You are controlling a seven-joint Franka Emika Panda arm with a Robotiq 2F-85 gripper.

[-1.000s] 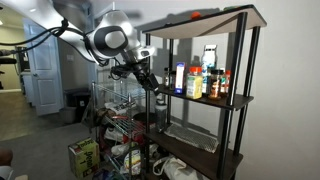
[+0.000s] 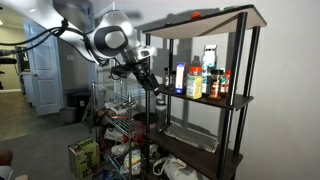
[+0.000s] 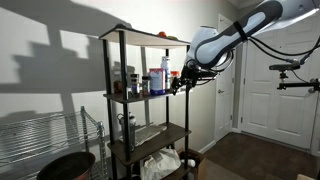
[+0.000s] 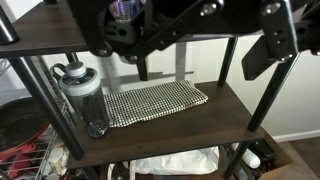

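Observation:
My gripper (image 2: pixel 149 67) is beside the left edge of the black shelf rack, at about the height of its middle shelf (image 2: pixel 205 98). Its two dark fingers stand apart in the wrist view, one finger (image 4: pixel 258 58) on the right, and nothing shows between them. On the middle shelf are a white-and-blue box (image 2: pixel 180 78), a jar with an orange lid (image 2: pixel 194 83) and several other bottles and jars. The lower shelf (image 4: pixel 200 128) bears a checkered cloth or mat (image 4: pixel 155 103) and a clear bottle with a grey lid (image 4: pixel 84 98), standing to its left.
A wire rack (image 3: pixel 45 145) with a dark red pot (image 3: pixel 68 166) on it stands next to the shelf rack. A white bag (image 4: pixel 178 162) lies below the lower shelf. Rack posts (image 2: pixel 239 75) bound the shelves. The lower shelf's front and right are clear.

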